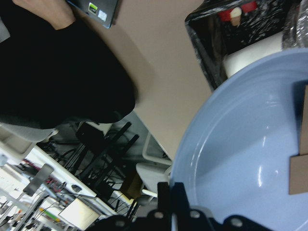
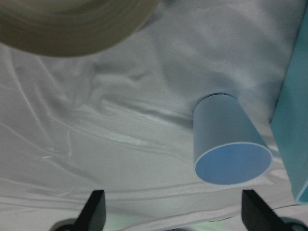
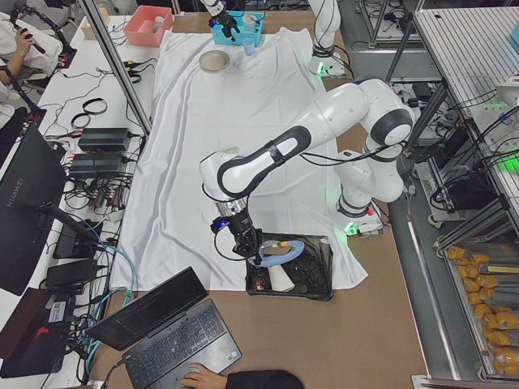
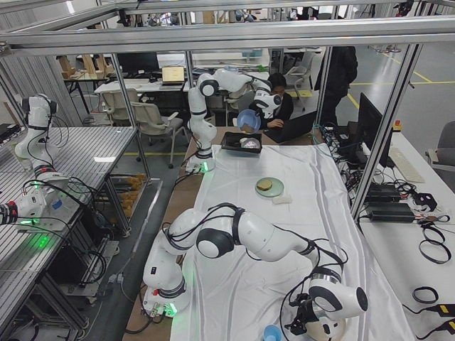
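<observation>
My left gripper is shut on the rim of a light blue plate (image 1: 231, 139) with brown pieces on it, held tilted over a black-lined bin (image 3: 312, 275) holding a white object (image 1: 250, 53). My right gripper is open at the far end of the cloth, above a pale blue cup (image 2: 228, 125), beside a tan dish (image 2: 72, 38) and a cyan container (image 2: 293, 120).
A green plate (image 4: 269, 187) sits mid-cloth. A laptop (image 3: 174, 344) and a person's hand are beside the bin. The middle of the white cloth (image 3: 219, 113) is largely clear.
</observation>
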